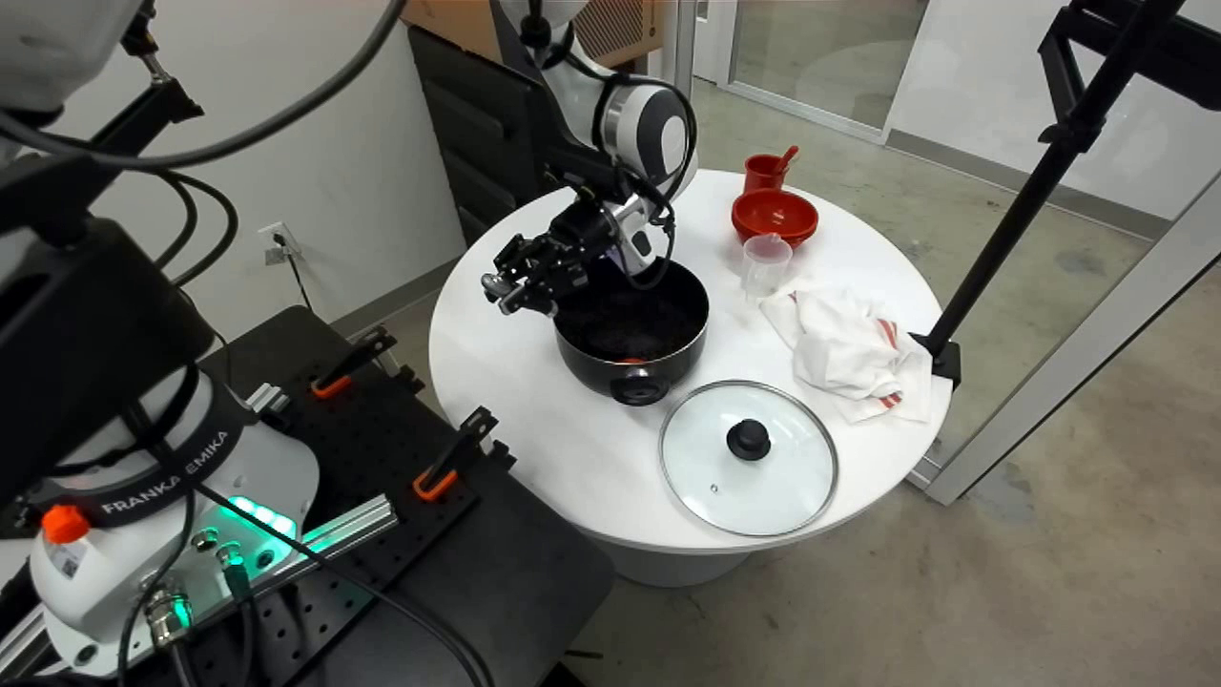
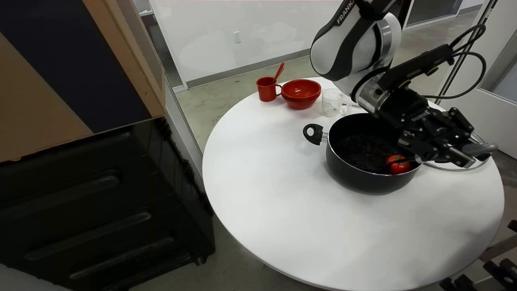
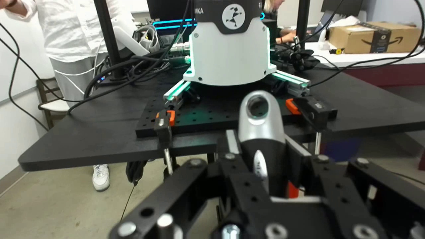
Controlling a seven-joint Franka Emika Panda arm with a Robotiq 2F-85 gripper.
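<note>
A utensil with a black handle and a silver, holed end (image 3: 259, 115) is clamped between the fingers of my gripper, which is shut on it. In exterior view 2 my gripper (image 2: 448, 149) reaches over the rim of the black pot (image 2: 373, 182), and the utensil's grey handle end (image 2: 480, 148) points away from the pot. Its thin dark shaft runs inward near a red tomato (image 2: 398, 165) inside the pot. The utensil's working end cannot be made out. Beside the pot in exterior view 1 lies the glass lid (image 1: 750, 492) with a black knob.
Behind the pot stand red bowls (image 1: 775, 216), a red cup (image 1: 763, 174) with a red utensil in it, and a clear measuring cup (image 1: 764, 265). A white towel (image 1: 853, 355) lies crumpled to their right. A black drawer cabinet with a cardboard box on it fills the left in exterior view 2.
</note>
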